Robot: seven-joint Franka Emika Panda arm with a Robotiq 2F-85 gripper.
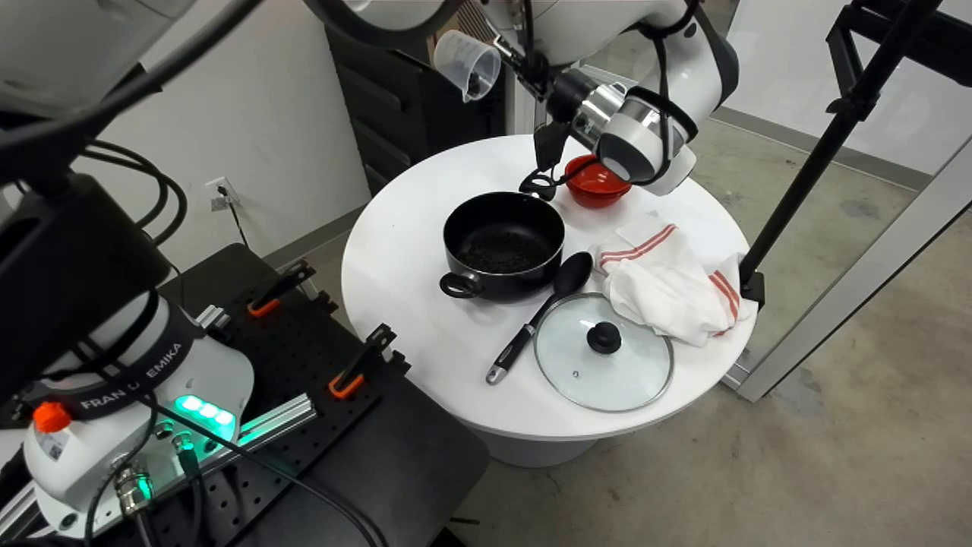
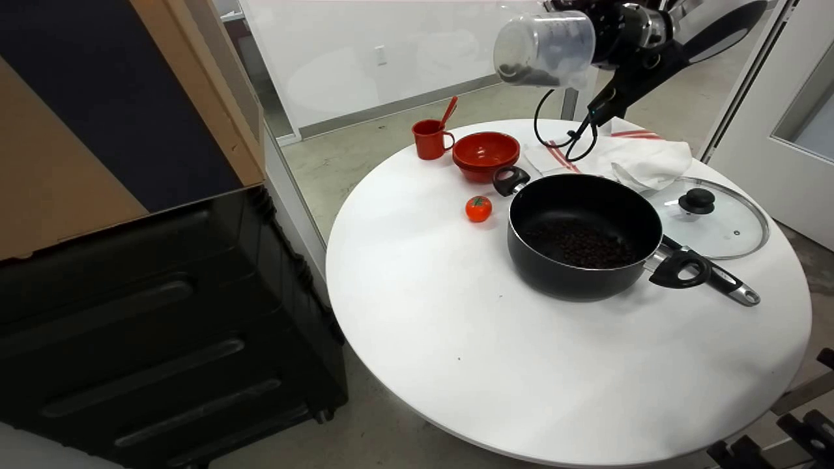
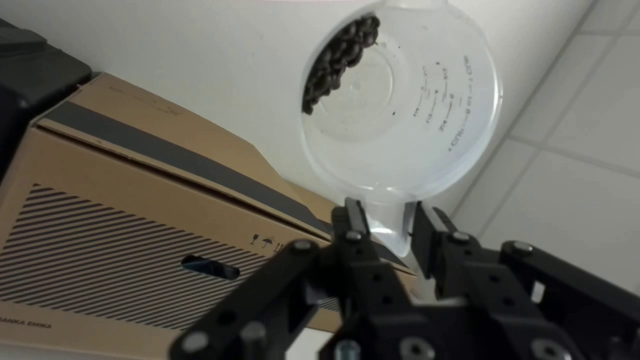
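Note:
My gripper is shut on the tab-like handle of a clear plastic measuring cup (image 3: 408, 129), which hangs tipped high above the table. Dark beans (image 3: 339, 60) lie along one side inside the cup. In the second exterior view the cup (image 2: 547, 48) lies almost on its side, with some beans still visible at its lower end. Below and off to one side, a black pot (image 2: 547, 254) stands uncovered on the table, dark beans (image 2: 582, 243) spread over its floor.
The round white table (image 2: 438, 312) also bears red bowls (image 2: 486, 150), a red mug (image 2: 429, 141), a tomato (image 2: 478, 208), a glass lid (image 1: 583, 369), a black spoon (image 1: 515, 354) and a striped towel (image 1: 670, 282). A cardboard box (image 3: 120, 240) fills the wrist view's lower left.

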